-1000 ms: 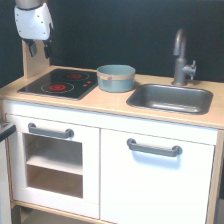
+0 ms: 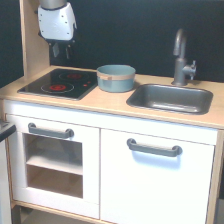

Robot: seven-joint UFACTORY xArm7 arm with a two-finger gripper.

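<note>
My gripper (image 2: 62, 54), dark below a white arm end, hangs in the air at the upper left, above the back of the black stove top (image 2: 84, 77). Its fingers are too small and dark against the wall to tell whether they are open or shut. The blue-grey pot (image 2: 116, 82) stands upright on the counter just right of the stove top. A clear gap lies between my gripper and this pot.
A grey sink (image 2: 172, 98) with a dark faucet (image 2: 181, 62) fills the counter's right side. Below are an oven door (image 2: 52, 131) with a see-through front and a white cabinet door (image 2: 155, 180). A wooden upright (image 2: 36, 55) stands behind the arm.
My gripper has moved to the right, from in front of the wooden upright to over the rear of the stove top. The pot and doors look unmoved.
</note>
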